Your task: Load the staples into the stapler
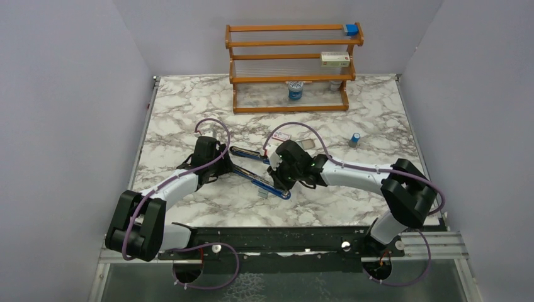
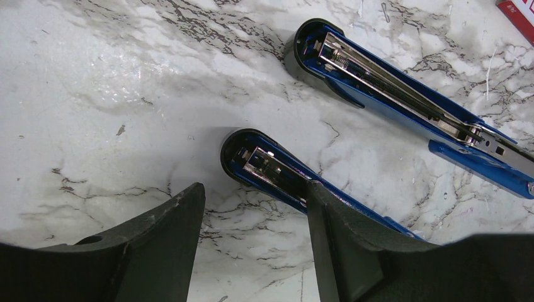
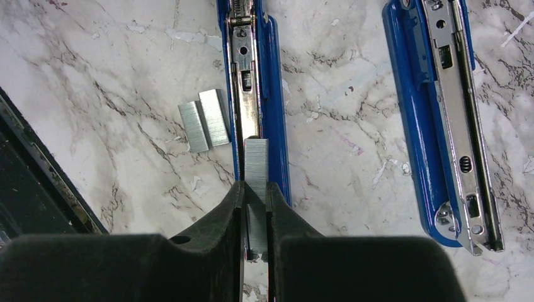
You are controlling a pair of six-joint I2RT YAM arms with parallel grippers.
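Observation:
An opened blue stapler [image 1: 255, 179] lies slantwise on the marble table between my grippers. My right gripper is shut on a grey staple strip [image 3: 256, 160], which lines up over the stapler's metal rail [image 3: 247, 94]; the frames do not settle whether the strip rests inside the rail. At the stapler's other end, my left gripper is part open. Its right finger [image 2: 324, 217] overlaps the stapler's opened top [image 2: 277, 173] in the left wrist view, and contact is unclear. Two loose staple strips [image 3: 193, 128] [image 3: 214, 117] lie beside the stapler.
A second opened blue stapler [image 2: 384, 88] lies parallel, farther back. Behind it are a red-and-white box [image 1: 281, 136] and a small flat piece [image 1: 307, 144]. A blue-capped item [image 1: 354, 139] stands at right, a wooden rack [image 1: 289, 109] at the back. The table's left side is clear.

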